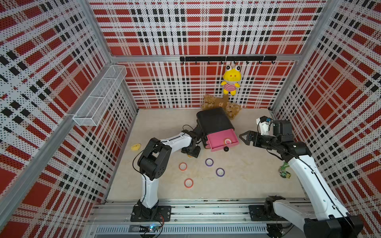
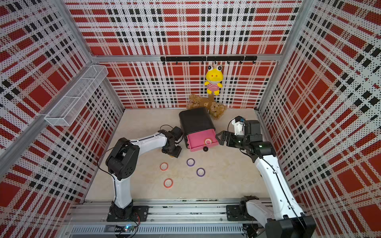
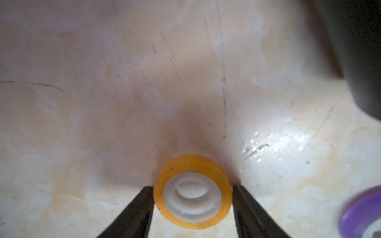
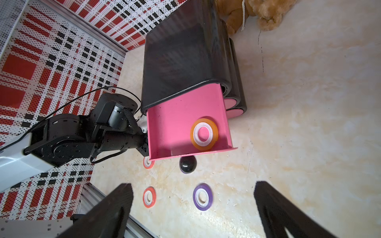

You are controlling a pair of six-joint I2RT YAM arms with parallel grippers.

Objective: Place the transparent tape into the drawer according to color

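Observation:
Flat on the table lies a yellow-orange tape roll (image 3: 192, 163), with my left gripper around it. One finger stands at each side of the roll, close against its edge; whether they grip it I cannot tell. The pink drawer (image 4: 170, 134) of the black cabinet (image 4: 178, 55) is pulled out and holds another orange tape roll (image 4: 214, 132). Two red rolls, a nearer one (image 1: 188, 182) and a farther one (image 1: 183, 166), lie on the table beside two purple rolls (image 1: 209, 162). My right gripper (image 1: 246, 137) hovers open and empty to the right of the drawer.
Behind the cabinet sits a brown plush toy (image 1: 232, 109). A yellow object (image 1: 135, 146) lies at the table's left, and a green item (image 1: 284, 172) lies at the right. The drawer front has a black knob (image 4: 187, 164). The table's front middle has tape rolls on it.

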